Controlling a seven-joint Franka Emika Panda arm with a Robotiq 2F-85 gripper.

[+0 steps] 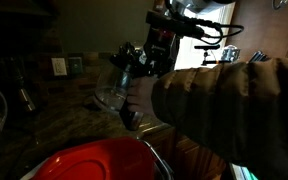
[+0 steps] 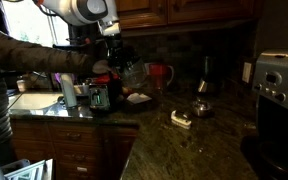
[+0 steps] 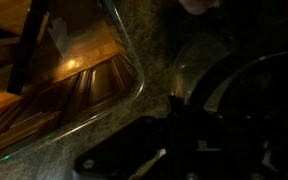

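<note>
My gripper, dark and poorly lit, is above the counter, beside a person's hand. A clear container hangs at its fingers and appears held, though the exact contact is hidden in shadow. In the second exterior view the gripper is near the left end of the counter, and the clear container shows faintly. From the wrist, the gripper is very dark, with a round transparent rim just beyond it.
The person's brown sleeve fills the right foreground. A large red tray-like object lies in front. Along the counter stand a red pitcher, a metal pot and a small white item. Bare counter spreads toward the front.
</note>
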